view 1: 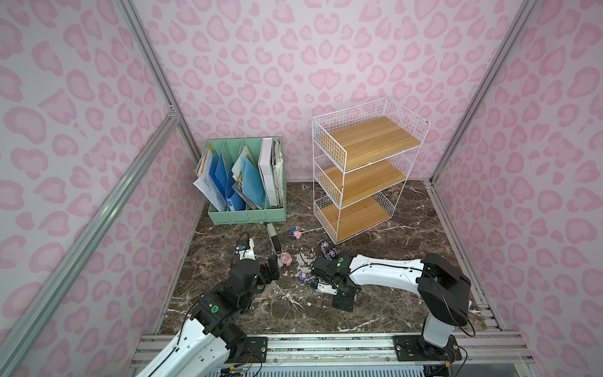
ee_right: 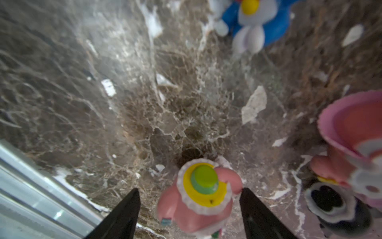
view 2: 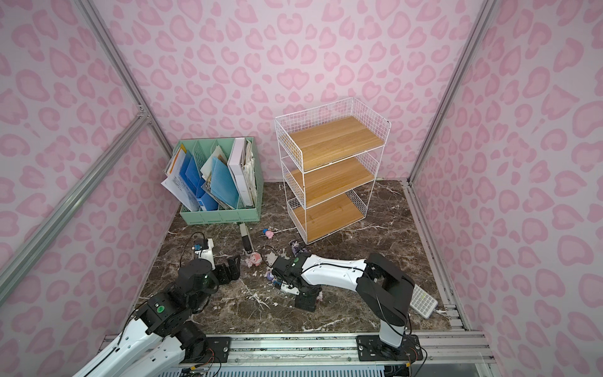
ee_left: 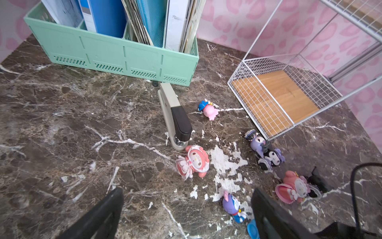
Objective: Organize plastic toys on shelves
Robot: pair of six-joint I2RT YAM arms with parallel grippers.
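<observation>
Small plastic toys lie on the marble table: a pink hooded figure (ee_left: 195, 161), a blue-and-pink one (ee_left: 207, 109), purple ones (ee_left: 262, 147), another pink hooded one (ee_left: 294, 187) and a purple-blue one (ee_left: 232, 207). My left gripper hangs open above the table with nothing between its fingers. My right gripper is low at the table's front, its spread fingertips either side of a pink toy with a yellow-and-green top (ee_right: 203, 191). Contact cannot be told.
An empty three-tier wire shelf (view 1: 367, 135) with wooden boards stands at the back right. A green file box (view 1: 245, 215) is at back left, a stapler (ee_left: 179, 123) before it. A white keypad (view 2: 422, 301) lies at the right.
</observation>
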